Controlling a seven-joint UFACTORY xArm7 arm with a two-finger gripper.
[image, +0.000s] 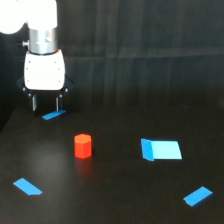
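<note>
A red block (83, 147) stands on the dark table, left of centre. My white gripper (46, 103) hangs at the upper left, behind and to the left of the block. Its two dark fingers are spread well apart, and nothing shows between them. Clear space separates the gripper from the block.
A pale blue rectangle (166, 150) lies right of centre, with a blue strip (147, 150) along its left side. Other blue marks lie at the front left (27, 187), the front right (198, 196) and near the gripper. A dark curtain (140, 50) hangs behind.
</note>
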